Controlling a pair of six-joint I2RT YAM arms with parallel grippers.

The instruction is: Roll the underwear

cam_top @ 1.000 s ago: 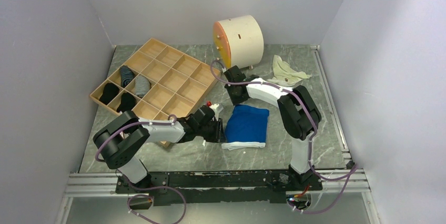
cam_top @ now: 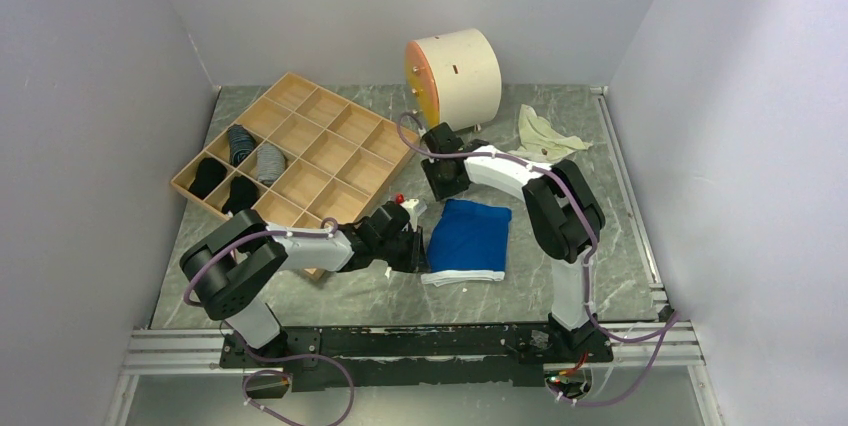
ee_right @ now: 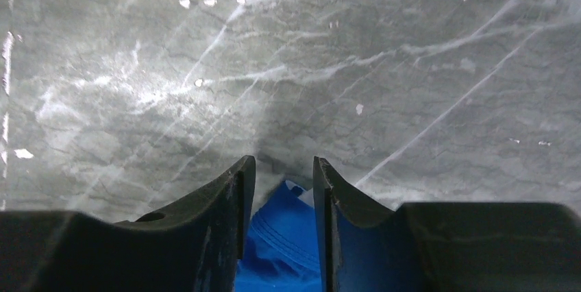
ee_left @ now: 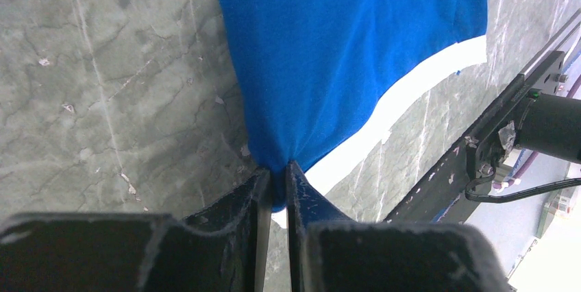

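Blue underwear with a white waistband [cam_top: 470, 236] lies folded flat on the table, the band toward the front edge. At its front left corner, my left gripper [cam_top: 421, 268] has its fingers close together; in the left wrist view blue cloth [ee_left: 336, 59] bunches into a fold between the fingertips. My right gripper is open by the back left corner. The right wrist view shows a raised blue corner [ee_right: 284, 216] in the gap between its fingers, not visibly gripped. In the top view the right arm partly hides this spot.
A wooden compartment box [cam_top: 330, 151] with several rolled dark and grey items stands at the left. Behind are a cream drum [cam_top: 465, 76] and a pale yellow cloth [cam_top: 540, 136]. Table to the right of the underwear is free.
The right gripper has shifted slightly at the underwear's back left corner. The left arm has barely moved at the front left corner, and the underwear lies in the same place.
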